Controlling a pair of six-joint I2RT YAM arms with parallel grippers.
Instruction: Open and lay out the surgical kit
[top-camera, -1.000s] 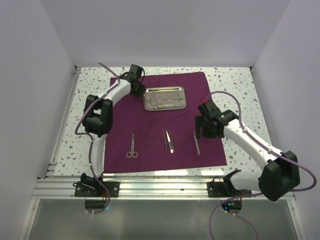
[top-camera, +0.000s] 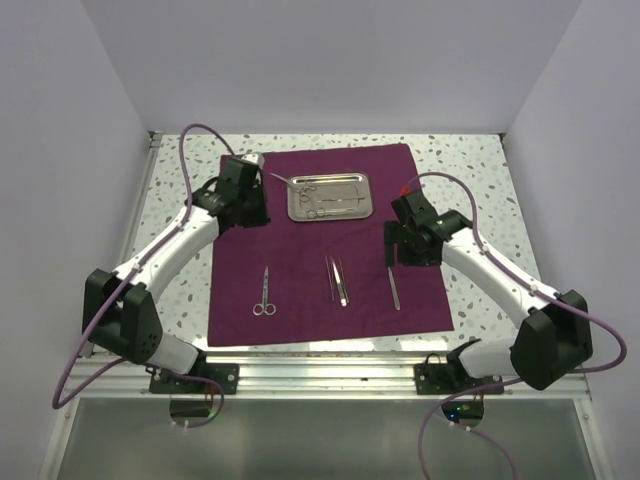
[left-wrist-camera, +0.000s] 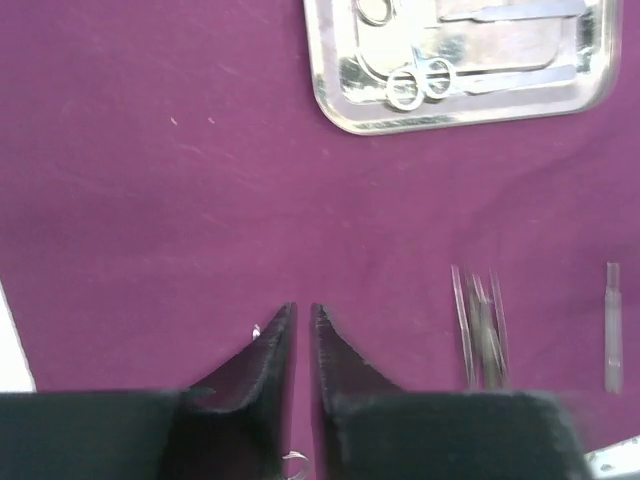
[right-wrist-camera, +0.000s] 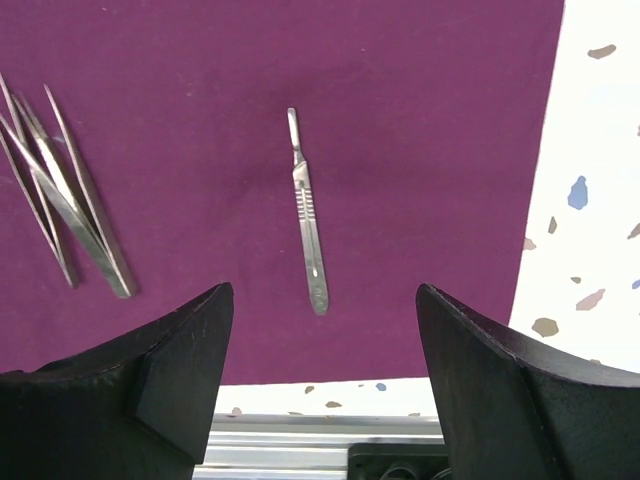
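Note:
My left gripper (top-camera: 263, 217) is shut over the cloth, left of the metal tray (top-camera: 330, 217) (left-wrist-camera: 345, 122), with nothing between its fingertips. A ringed instrument (top-camera: 284, 180) lies across the tray's far-left corner, its tip outside the rim. Ring handles (left-wrist-camera: 405, 88) and slim tools (left-wrist-camera: 530, 10) lie inside the tray. On the near cloth are scissors (top-camera: 265, 294), a group of tweezers (top-camera: 339, 283) (right-wrist-camera: 75, 190) and a scalpel handle (top-camera: 394, 288) (right-wrist-camera: 309, 225). My right gripper (top-camera: 397, 260) stands open above the scalpel handle, fingers either side, empty.
The purple cloth (top-camera: 290, 250) lies spread on a speckled white table (top-camera: 475, 180). Bare cloth separates the scissors, tweezers and scalpel handle. Metal rails (top-camera: 330, 368) run along the front edge.
My left gripper has drawn back from the tray's far-left corner, leftward and nearer the front, uncovering the instrument across the rim. The right arm has shifted slightly.

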